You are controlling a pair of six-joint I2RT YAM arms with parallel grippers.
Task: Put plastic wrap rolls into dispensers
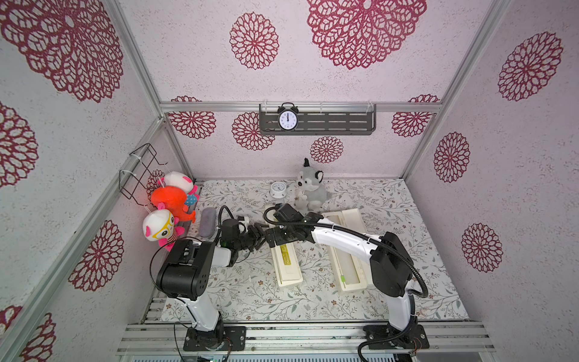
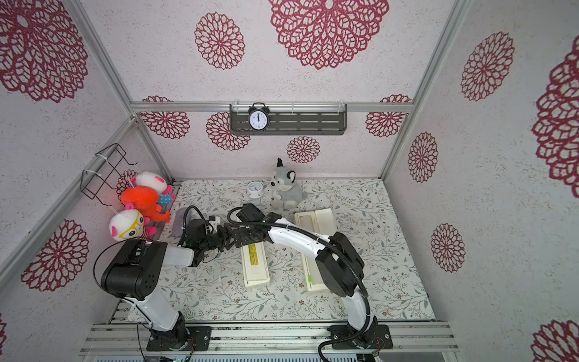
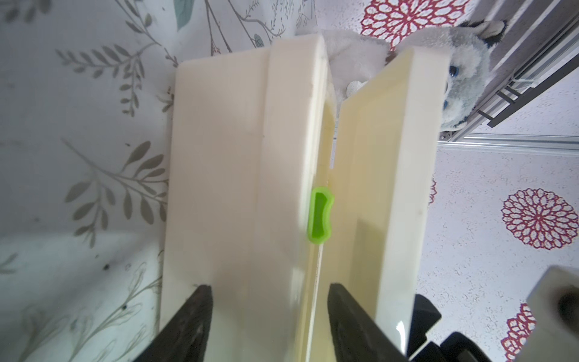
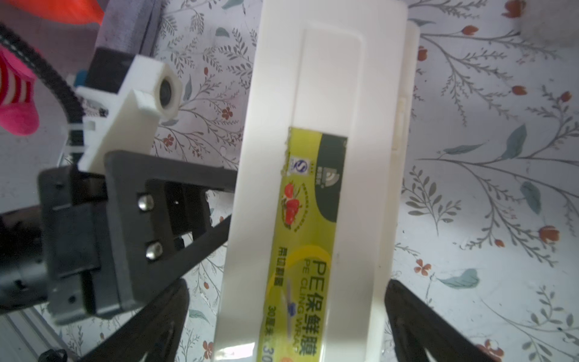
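A white cling wrap dispenser with a yellow-green PE label stands in the middle of the table; in the left wrist view its side shows a green clip (image 3: 319, 214) beside a raised cream lid (image 3: 386, 150). My right gripper (image 1: 275, 238) is open over the dispenser, fingers either side of it in the right wrist view. My left gripper (image 1: 262, 236) is low at the dispenser's left, its fingers apart. A second, open dispenser (image 2: 310, 271) lies to the right; what it holds is unclear.
Plush toys (image 1: 169, 205) and a grey case (image 1: 207, 222) are at the left. A grey plush dog (image 1: 312, 190) and small white clock (image 1: 278, 189) stand at the back. The front left of the table is free.
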